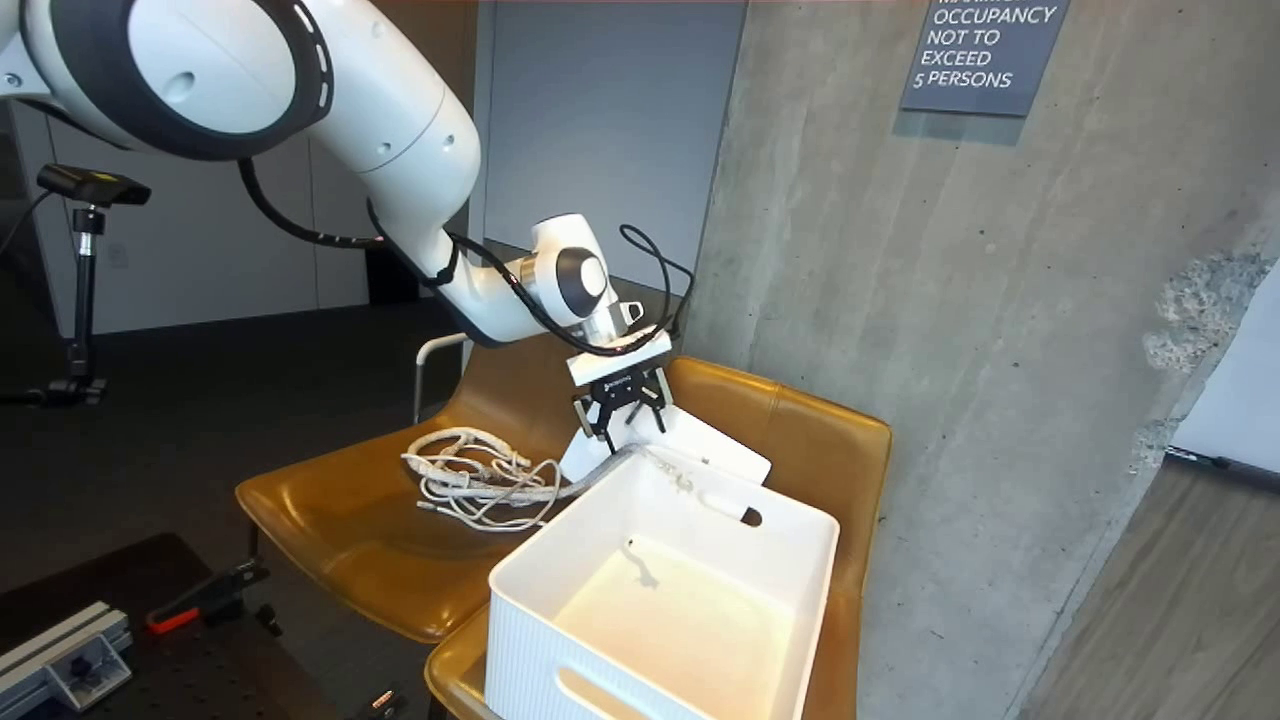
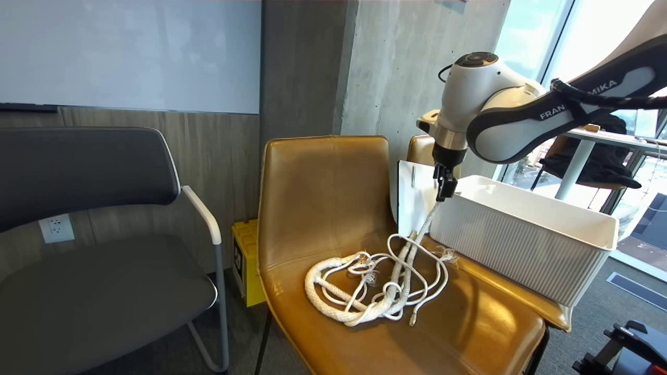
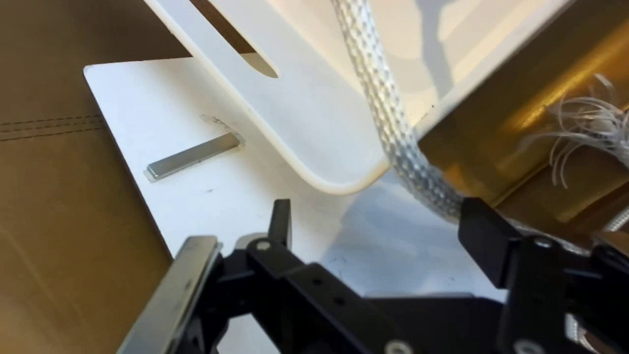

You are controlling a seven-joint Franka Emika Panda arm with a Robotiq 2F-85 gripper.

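Note:
A thick white braided rope (image 1: 446, 480) lies in loose coils on the left brown chair. One length of it (image 2: 431, 219) rises to the corner of the white ribbed box (image 2: 519, 240), and in the wrist view the rope (image 3: 386, 112) passes over the box rim. My gripper (image 1: 635, 431) is at this corner, pointing down. Its fingers stand apart in the wrist view, with the rope running up against and behind the right finger (image 3: 486, 239). The left finger (image 3: 281, 223) is clear of it. Nothing is clamped between them.
Behind the box, a white panel (image 1: 732, 446) with a metal strip (image 3: 191, 156) leans on the right chair (image 1: 858, 480). The box is open on top, and only a short rope end and its shadow show inside. A concrete wall (image 1: 996, 360) stands behind the chairs.

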